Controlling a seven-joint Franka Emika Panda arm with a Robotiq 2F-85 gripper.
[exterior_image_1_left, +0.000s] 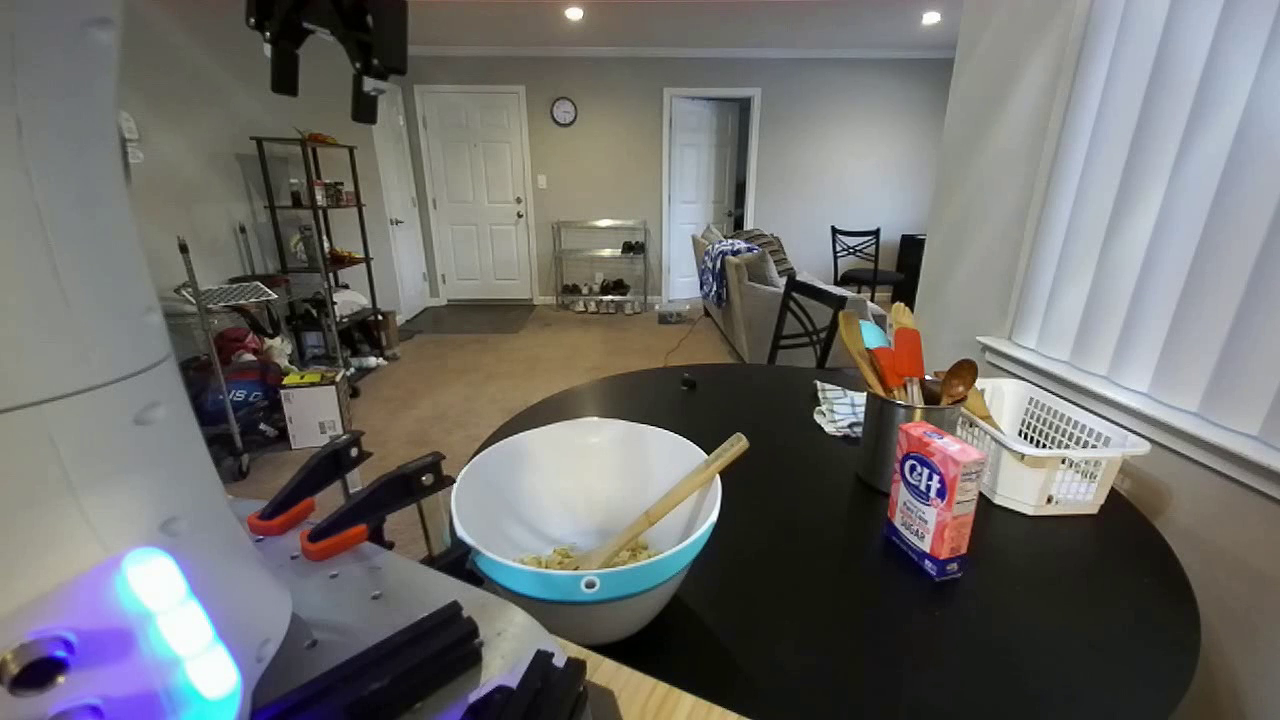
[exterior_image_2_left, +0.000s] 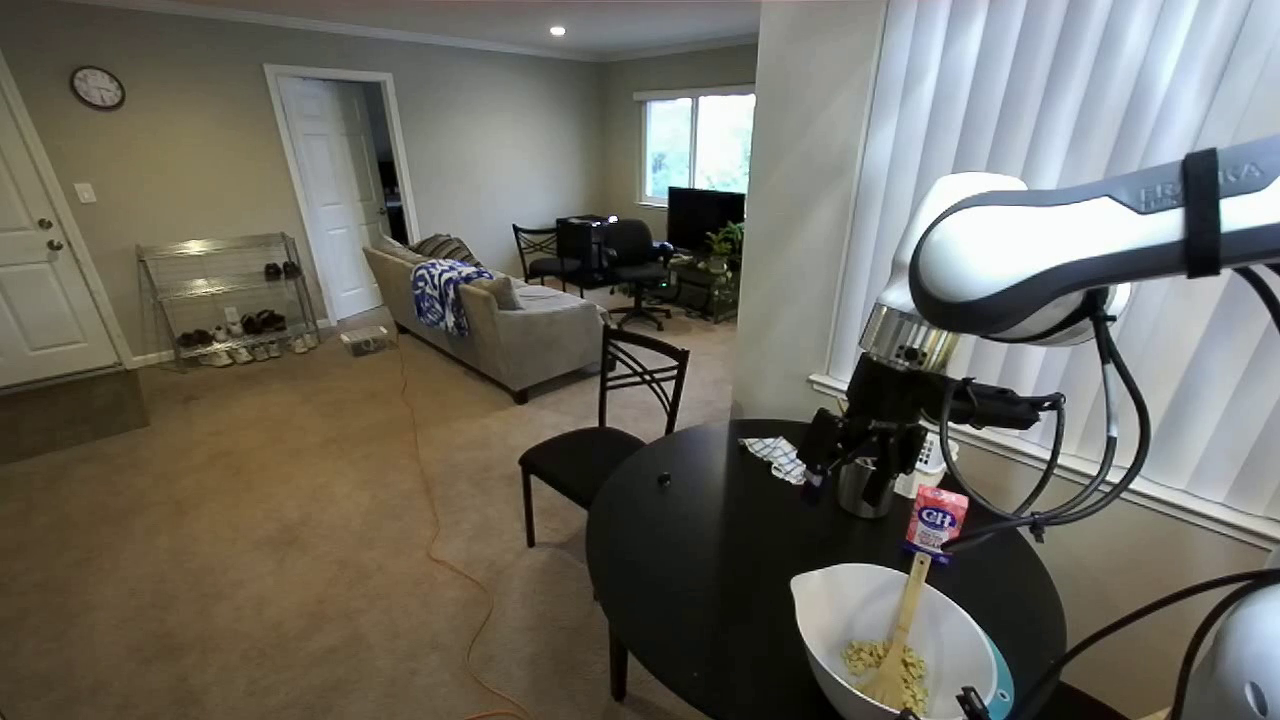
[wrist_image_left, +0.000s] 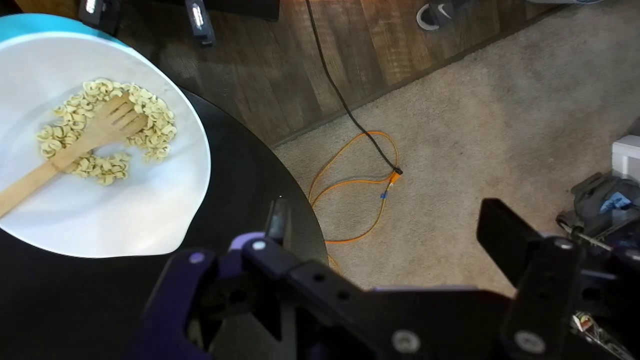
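Note:
My gripper (exterior_image_1_left: 326, 101) hangs high at the upper left of exterior view 1, well above the tabletop, with its fingers apart and nothing between them. In the wrist view the black fingers stand wide open over carpet and table edge. A white bowl (exterior_image_1_left: 576, 480) with a blue band sits on the round black table, near the clamps. Inside it lies pale shell-like pasta (wrist_image_left: 159, 129), and a wooden fork-shaped spoon (wrist_image_left: 36, 180) leans on the rim with its tines in the pasta. Upright to the right of the bowl stands a pink sugar box (exterior_image_1_left: 933, 498).
Behind the sugar box are a metal utensil holder (exterior_image_1_left: 882, 444), a white basket (exterior_image_1_left: 1056, 450) and a checked cloth (exterior_image_1_left: 840, 409). Two orange-and-black clamps (exterior_image_1_left: 372, 504) flank the bowl's left side. The black table (exterior_image_1_left: 768, 600) is bare between bowl and box.

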